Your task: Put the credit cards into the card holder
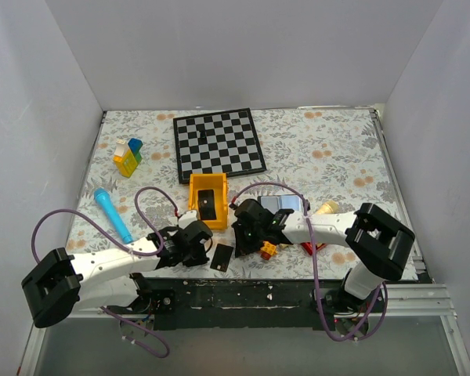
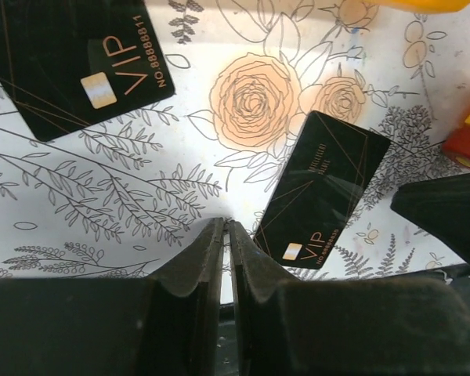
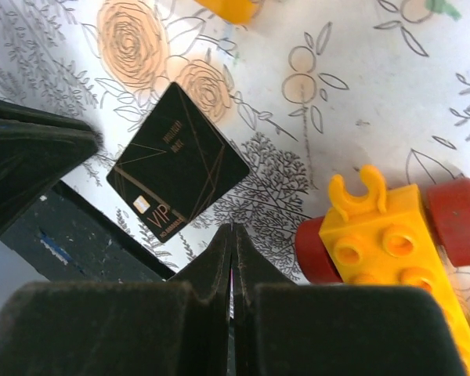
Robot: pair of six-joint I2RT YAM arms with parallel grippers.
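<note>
A black VIP card [image 1: 221, 257] lies flat on the patterned cloth between my two grippers; the left wrist view shows this card [image 2: 323, 189] whole, as does the right wrist view [image 3: 178, 163]. My left gripper is shut beside its left edge, nothing seen between the fingertips. My right gripper is shut too, empty, just off the card's other side. A second black card [image 2: 78, 70] lies at the upper left of the left wrist view, partly out of frame. Behind the grippers stands the yellow holder [image 1: 208, 178] with a black card [image 1: 207, 205] inside.
A yellow toy brick piece with red wheels [image 3: 376, 243] sits close to the right gripper. The blue microphone [image 1: 112, 215] lies at left, colored blocks [image 1: 127, 160] beyond it, the checkered board [image 1: 219, 142] at the back. Open cloth extends at back right.
</note>
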